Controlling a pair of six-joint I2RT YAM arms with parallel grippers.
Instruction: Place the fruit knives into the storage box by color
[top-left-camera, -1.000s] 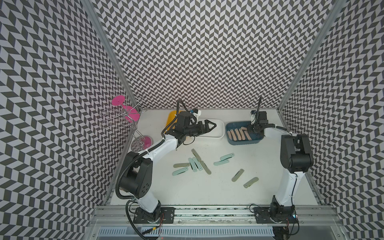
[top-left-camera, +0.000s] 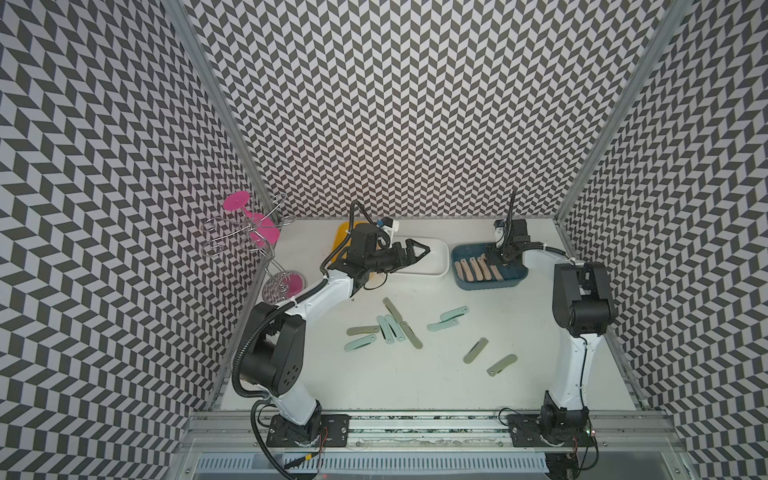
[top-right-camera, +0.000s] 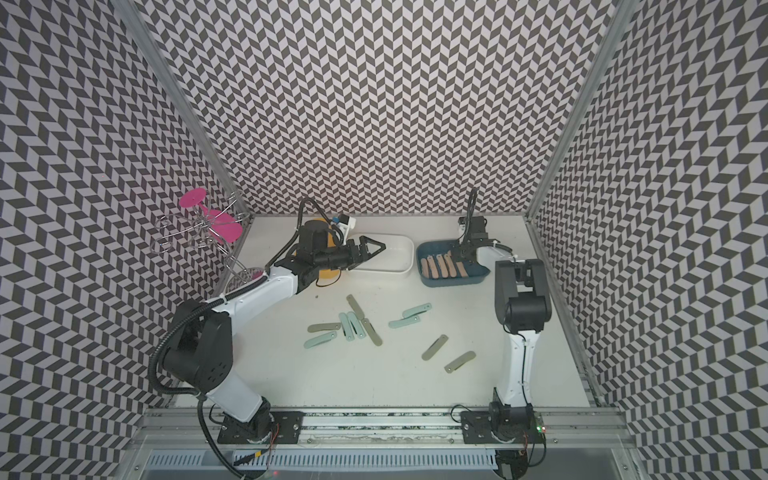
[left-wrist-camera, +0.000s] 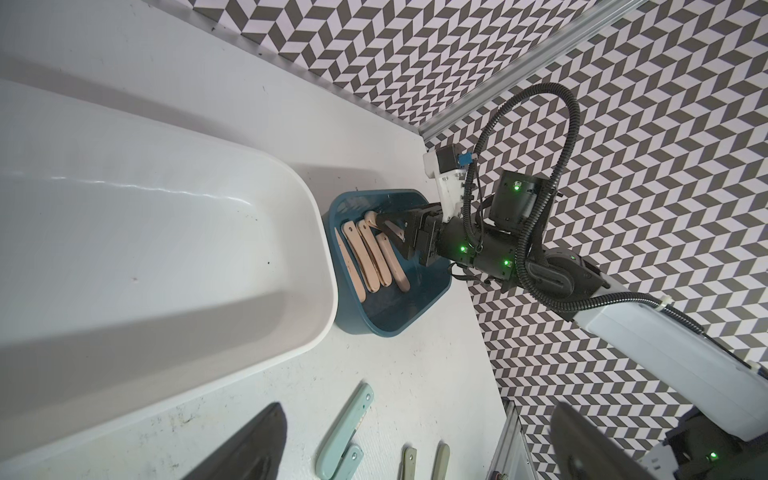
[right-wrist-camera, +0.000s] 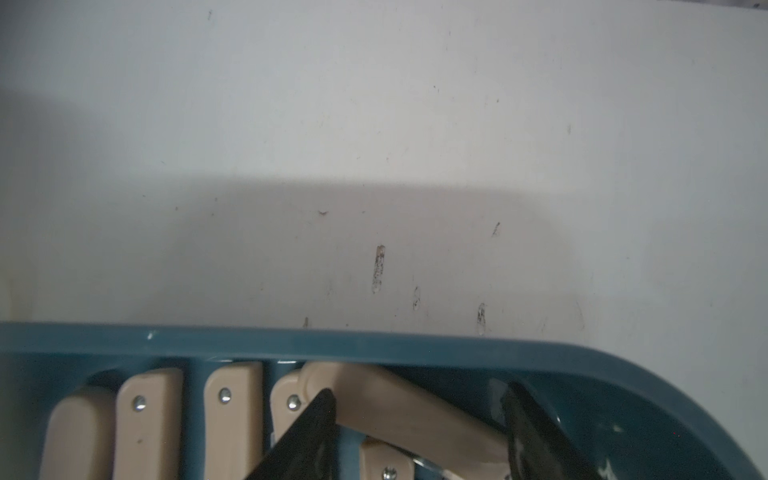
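Note:
My right gripper is down in the blue box (right-wrist-camera: 352, 345), its part-open fingers around a peach knife (right-wrist-camera: 400, 412) lying askew on the others (right-wrist-camera: 148, 424); a grip is not clear. Over the white box (left-wrist-camera: 136, 240), my left gripper (top-left-camera: 417, 251) stands open and empty. On the table, several mint knives (top-left-camera: 360, 342) and olive-green knives (top-left-camera: 476, 349) lie loose.
A yellow container (top-left-camera: 346, 233) is partly hidden behind the left arm. A wire rack with pink discs (top-left-camera: 264, 230) stands at the far left. The front of the table around the loose knives has free room.
My right arm has shifted slightly left, its gripper moving within the blue box's area. The left arm is nearly unchanged, and the loose knives have stayed put.

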